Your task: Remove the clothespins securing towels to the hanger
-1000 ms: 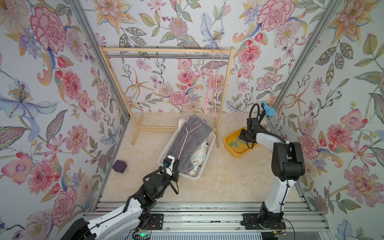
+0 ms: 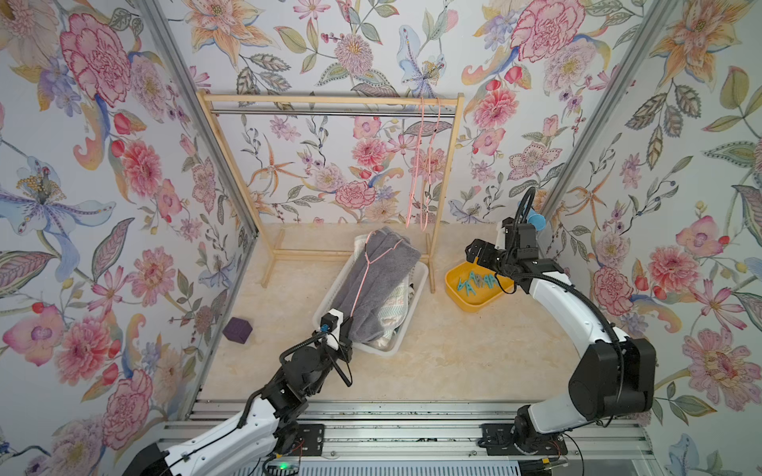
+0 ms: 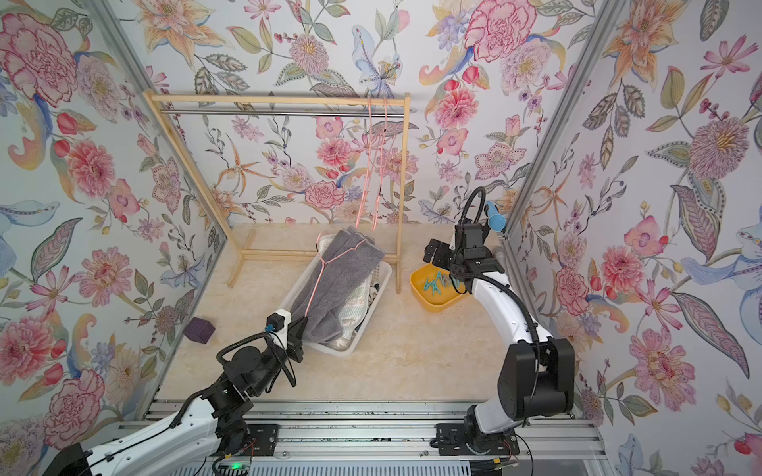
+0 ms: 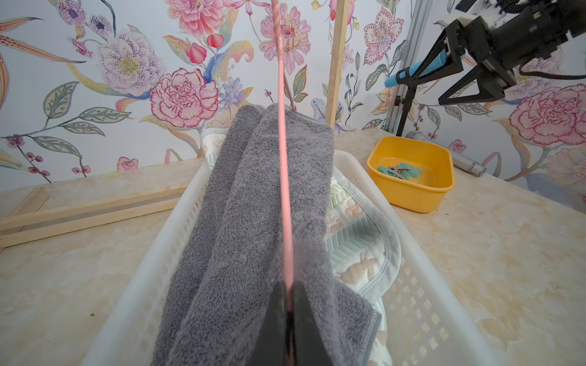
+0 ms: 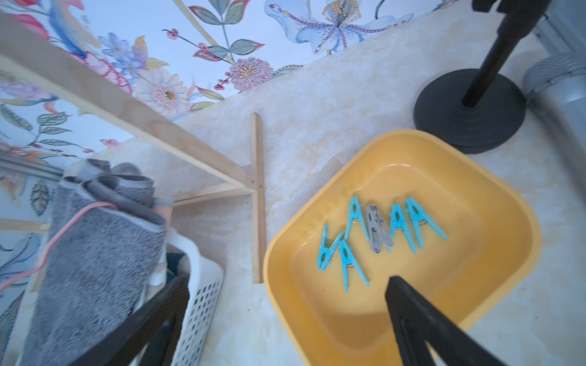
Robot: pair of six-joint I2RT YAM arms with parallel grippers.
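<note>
My left gripper is shut with a thin pink hanger running into its fingertips, above the grey towel piled with a patterned towel in the white basket. My right gripper is open and empty over the yellow bin, which holds several blue clothespins and a grey one. More pink hangers hang on the right end of the wooden rack's rail. I see no clothespin on the towels.
The wooden rack stands at the back, its foot beside the bin. A black stand with a blue cylinder is behind the bin, and a silver cylinder is to the right of the bin. A purple block lies at left; the front-right table is clear.
My right gripper has risen out of the yellow bin and shifted slightly left, its arm swinging to a more raised pose. The left arm is almost unchanged.
</note>
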